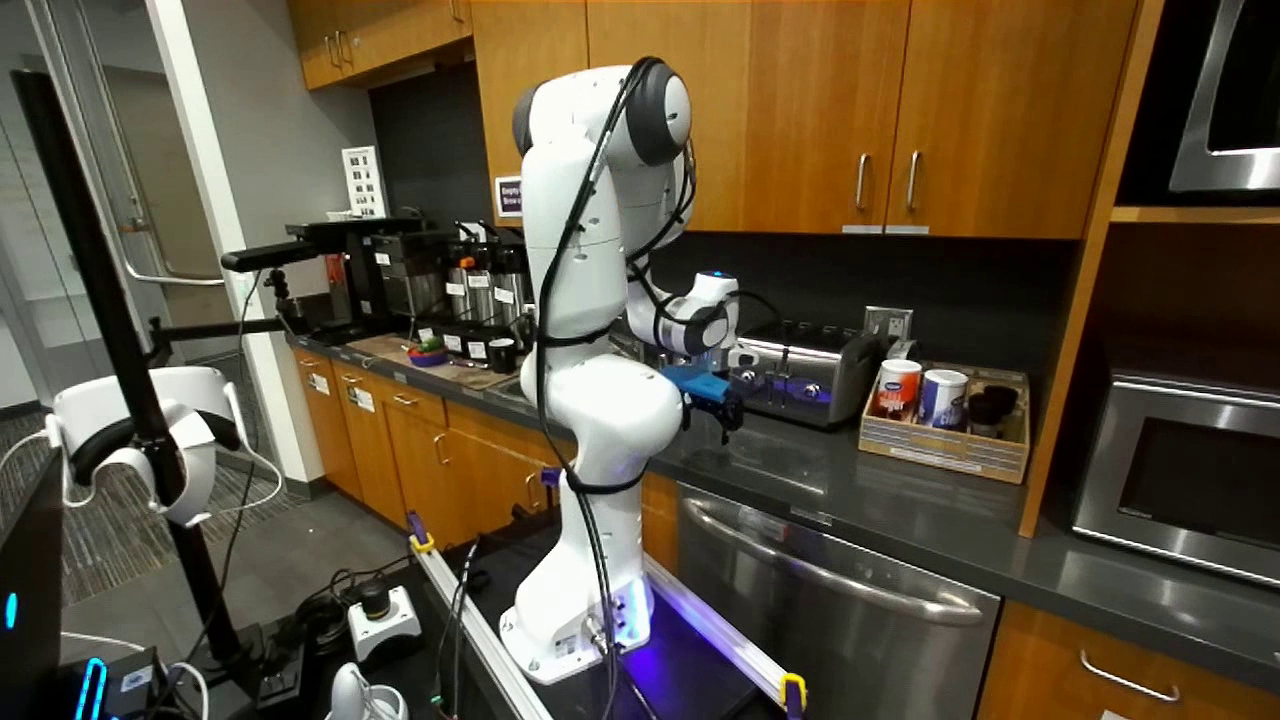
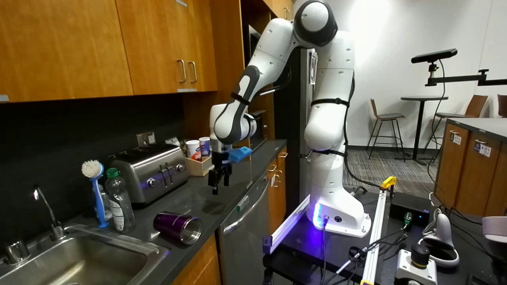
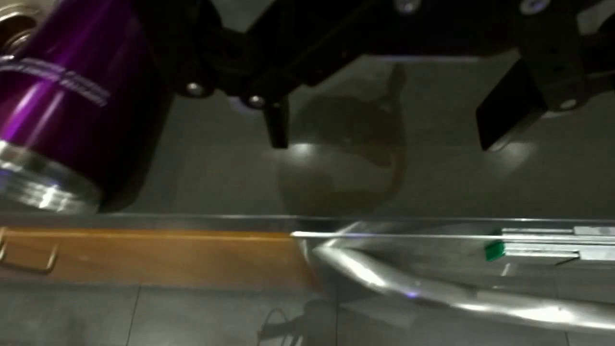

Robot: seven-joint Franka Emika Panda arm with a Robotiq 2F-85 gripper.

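Note:
My gripper is open in the wrist view, its two dark fingertips wide apart with only bare counter showing between them. A purple tumbler (image 3: 75,86) with a silver rim lies to the left of the fingers, apart from them. Exterior view 2 shows the tumbler (image 2: 176,226) on its side near the counter's front edge, by the sink. There, the gripper (image 2: 219,184) hangs pointing down above the counter, farther along than the tumbler. In exterior view 1 the gripper (image 1: 722,420) is partly seen beside the robot's own arm, and the tumbler is hidden.
A silver toaster (image 2: 151,171) stands at the back of the counter. Beside the sink (image 2: 81,266) are a clear bottle (image 2: 119,206) and a blue brush (image 2: 99,199). A box (image 1: 942,446) holds canisters. The dishwasher handle (image 3: 403,285) runs below the counter edge.

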